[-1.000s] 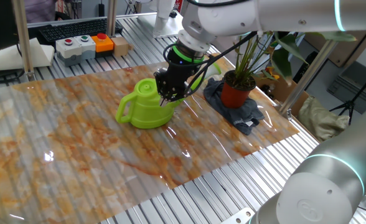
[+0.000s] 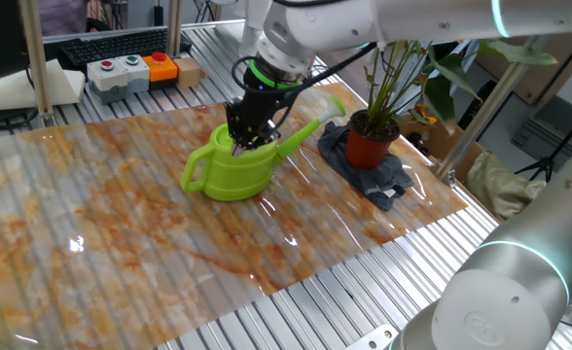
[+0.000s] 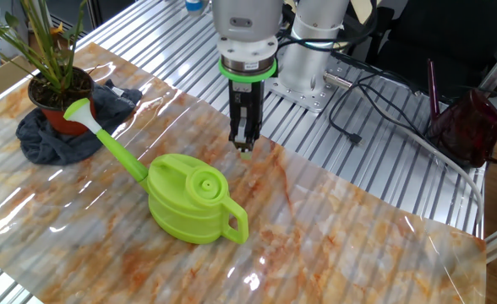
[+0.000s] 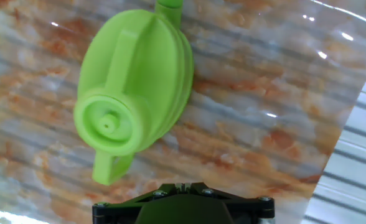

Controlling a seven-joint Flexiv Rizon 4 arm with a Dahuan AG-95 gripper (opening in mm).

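Note:
A light green watering can (image 2: 232, 175) stands upright on the marbled sheet, its spout toward the potted plant. In exterior view 2 my gripper (image 3: 245, 149) points down beside the can (image 3: 185, 207), apart from it and higher than the sheet. From exterior view 1 the gripper (image 2: 235, 146) overlaps the can's upper body. The wrist view has the can (image 4: 139, 81) at upper left, with its handle (image 4: 111, 167) closest to my gripper. The fingers meet at their tips, and nothing shows between them.
A plant in a brown-orange pot (image 2: 367, 146) stands on a dark cloth (image 2: 388, 180) near the spout. Button boxes (image 2: 119, 78) sit at the back edge. A dark red watering can (image 3: 472, 127) and cables lie off the sheet. Much of the marbled sheet (image 2: 91, 224) is free.
In exterior view 1 my gripper has moved left, from near the spout's base to over the can's upper body. The watering can and plant have stayed in place.

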